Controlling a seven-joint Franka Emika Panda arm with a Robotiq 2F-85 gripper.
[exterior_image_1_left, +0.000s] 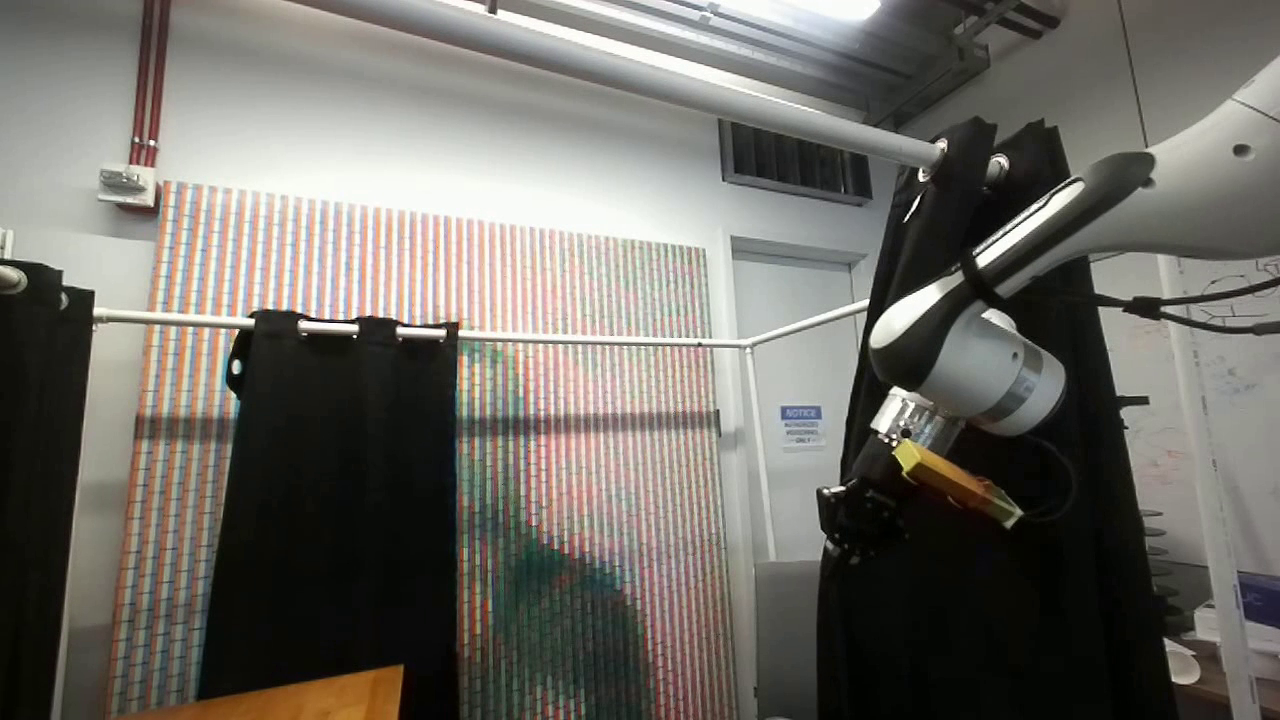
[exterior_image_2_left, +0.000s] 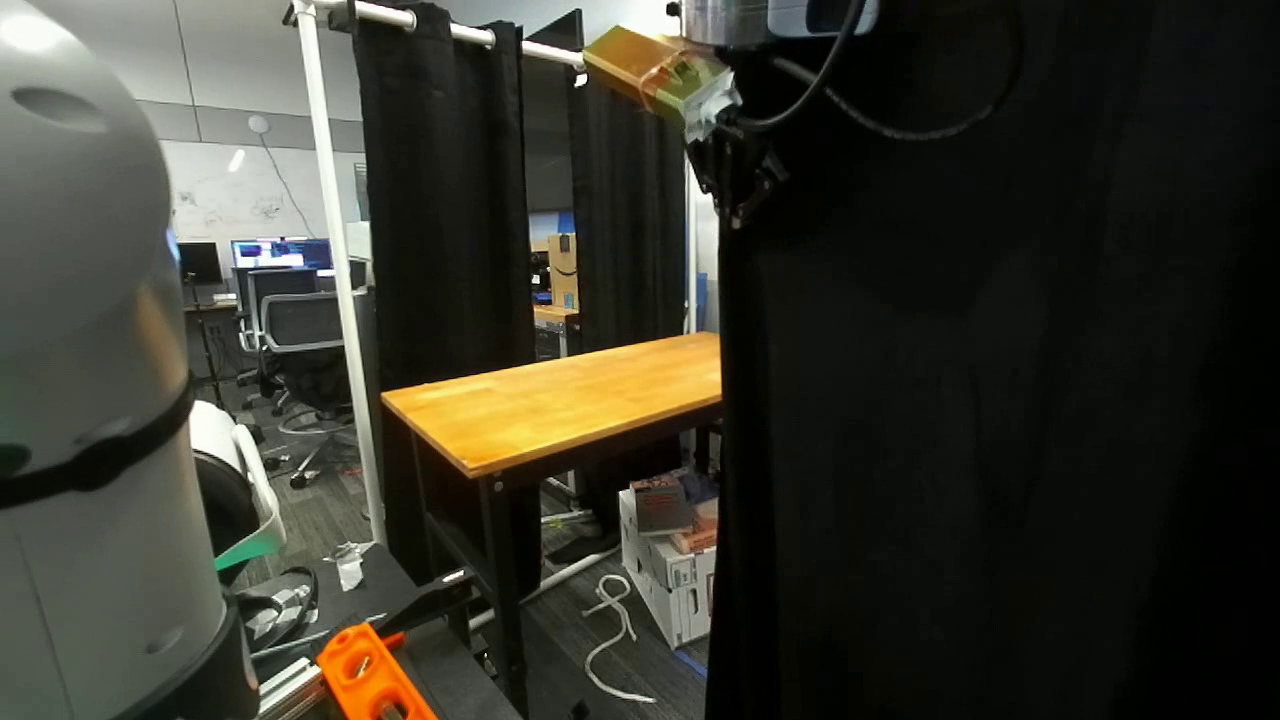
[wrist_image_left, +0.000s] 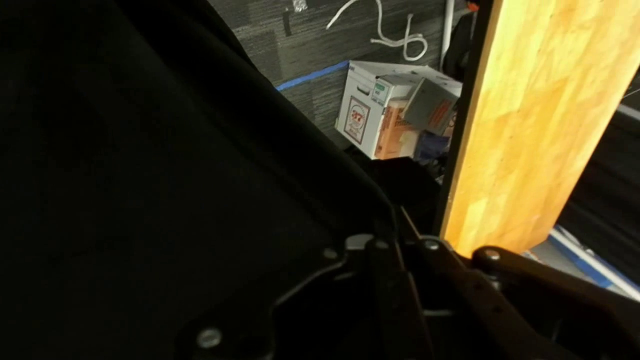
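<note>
A long black curtain (exterior_image_2_left: 960, 420) fills the right side of exterior view 2 and most of the left of the wrist view. My gripper (exterior_image_2_left: 737, 223) is at the near edge of this cloth, well above table height. In the wrist view the fingers are together, and the curtain's edge (wrist_image_left: 300, 129) runs right into the fingertips. The thin cloth looks pinched there, though the dark fingers hide the exact contact. From exterior view 1, the gripper (exterior_image_1_left: 831, 550) tilts down to the left, and the curtain (exterior_image_1_left: 960, 624) slants out from its rod towards it.
A wooden table (exterior_image_2_left: 576, 390) stands beyond the curtain's edge, its visible top bare. White boxes (wrist_image_left: 360, 114) and a white rope (wrist_image_left: 393, 42) lie on the floor. Another black curtain (exterior_image_1_left: 336, 504) hangs farther left. A white rod (exterior_image_1_left: 768, 108) runs overhead.
</note>
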